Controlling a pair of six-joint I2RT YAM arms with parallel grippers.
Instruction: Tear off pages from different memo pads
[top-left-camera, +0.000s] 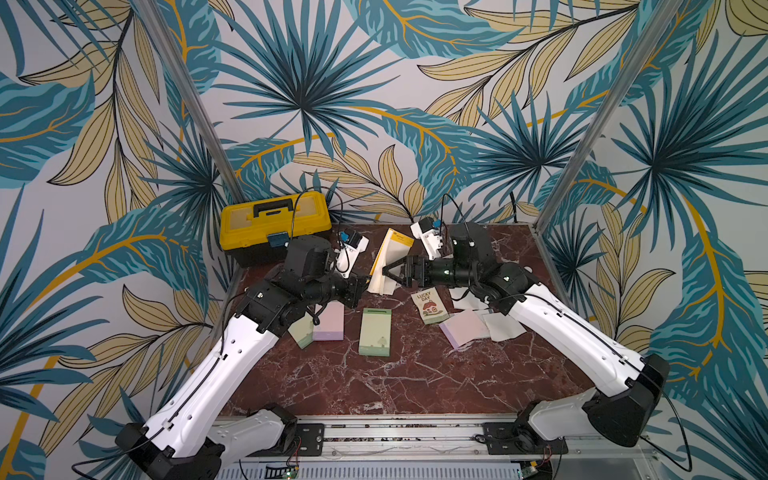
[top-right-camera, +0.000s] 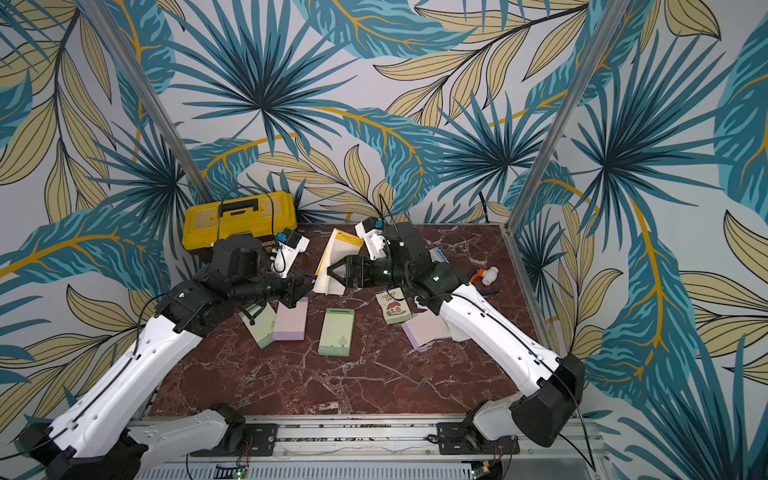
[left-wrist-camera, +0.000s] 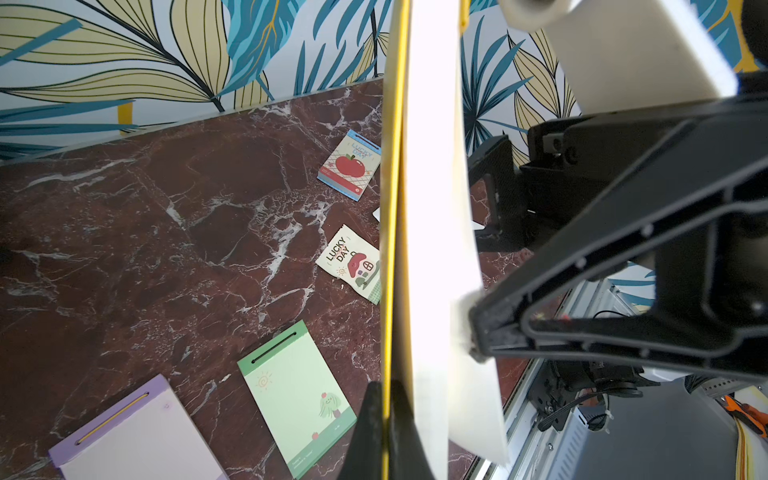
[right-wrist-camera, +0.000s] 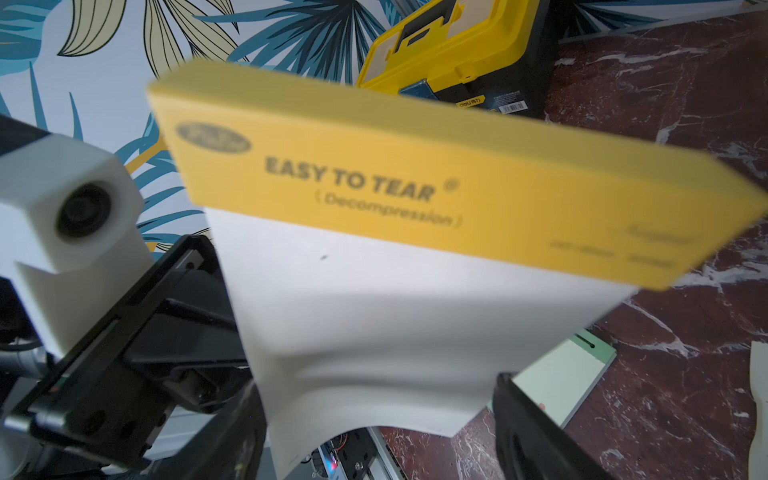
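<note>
A memo pad with a yellow header and white pages (right-wrist-camera: 448, 296) is held up off the table between the two arms. In the left wrist view it stands edge-on, and my left gripper is shut on its thin yellow-edged side. My right gripper is open in front of the white pages, which curl at their free end. Seen from the left wrist, one right fingertip (left-wrist-camera: 478, 332) meets the outer white sheet; whether it touches is hard to tell. Below lie a green memo pad (top-left-camera: 375, 331), a purple one (top-left-camera: 329, 321) and a LUCKY DAY pad (top-left-camera: 429, 305).
A pink pad (top-left-camera: 462, 329) and loose white sheets (top-left-camera: 504, 325) lie at the right. Back left stands a yellow toolbox (top-left-camera: 276, 220). An apple-cover pad (left-wrist-camera: 350, 165) also shows on the table (top-left-camera: 400, 388), whose front strip is clear.
</note>
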